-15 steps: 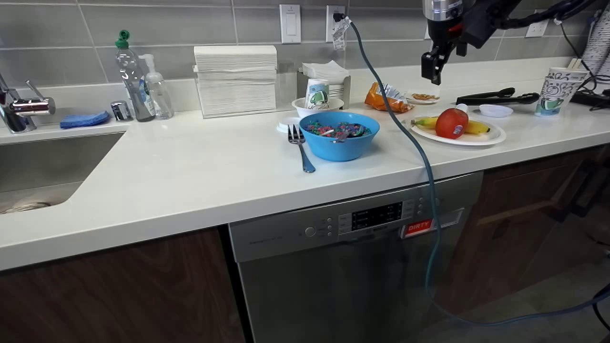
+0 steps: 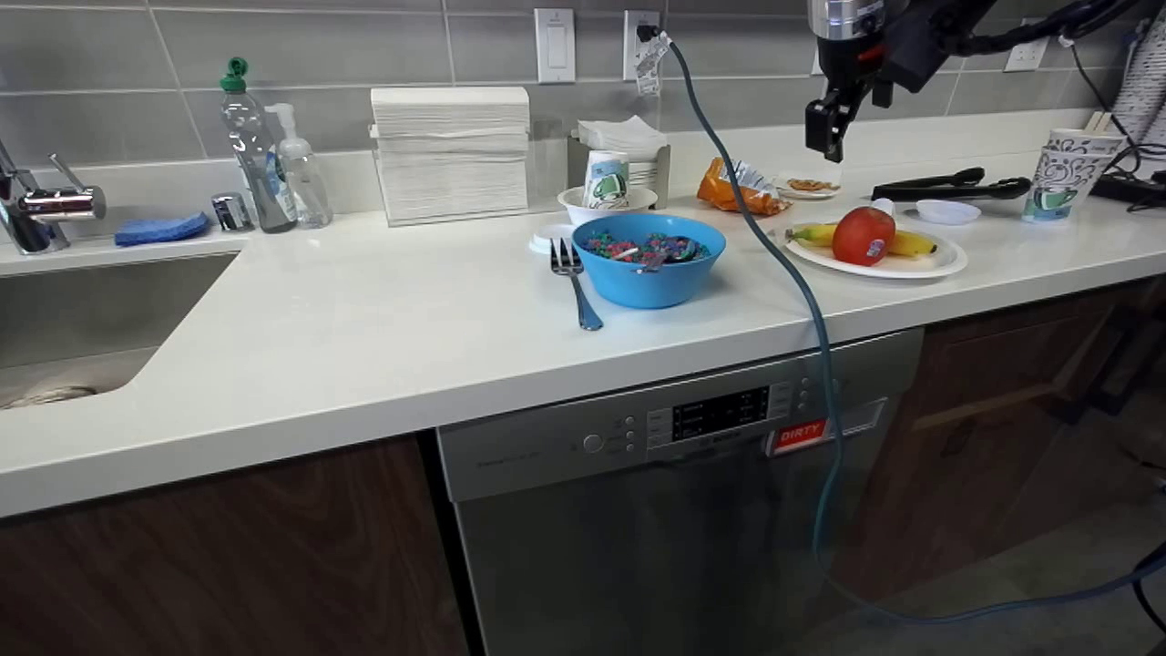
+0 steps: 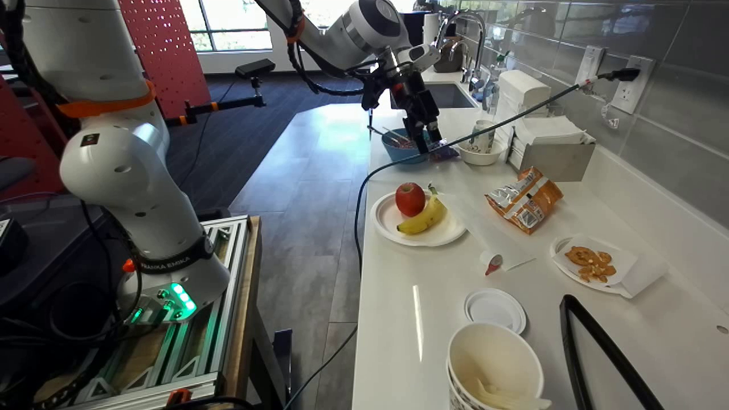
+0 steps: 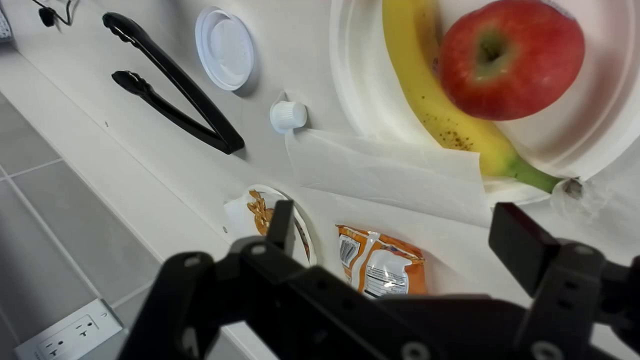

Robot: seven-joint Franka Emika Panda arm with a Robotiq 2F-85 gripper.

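Note:
My gripper is open above the counter, its two black fingertips wide apart with nothing between them. Below the gap in the wrist view lies an orange snack bag [image 4: 393, 264]. A red apple [image 4: 513, 60] and a yellow banana [image 4: 414, 78] rest on a white plate [image 4: 351, 66] at the upper right there. To the left of the bag, partly behind a finger, is a small plate with pretzels [image 4: 261, 210]. In exterior view 1 the gripper [image 2: 825, 137] hangs well above the counter, over the area of the bag and the fruit plate.
A blue cable [image 2: 743, 197] runs from the wall outlet across the counter and down its front. Black tongs [image 4: 180, 90] and a white lid [image 4: 225, 48] lie nearby. A blue bowl [image 2: 645, 286] with a fork [image 2: 579, 290] beside it stands left of the cable. Open counter [image 2: 383, 317] stretches toward the sink.

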